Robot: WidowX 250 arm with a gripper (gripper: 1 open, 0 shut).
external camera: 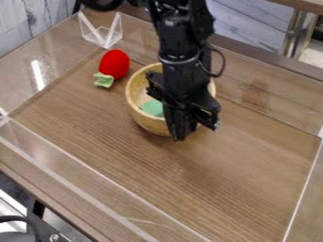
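Note:
My dark gripper [192,127] hangs low over the front right of a yellow bowl [136,91], shut, with nothing visible between its fingers. A green item [151,108] lies in the bowl, largely hidden behind the arm.
A red round object [115,63] sits left of the bowl, with a small light-green piece [104,80] below it. A clear plastic stand [98,30] stands at the back left. The wooden table [161,189] is clear in front and to the right.

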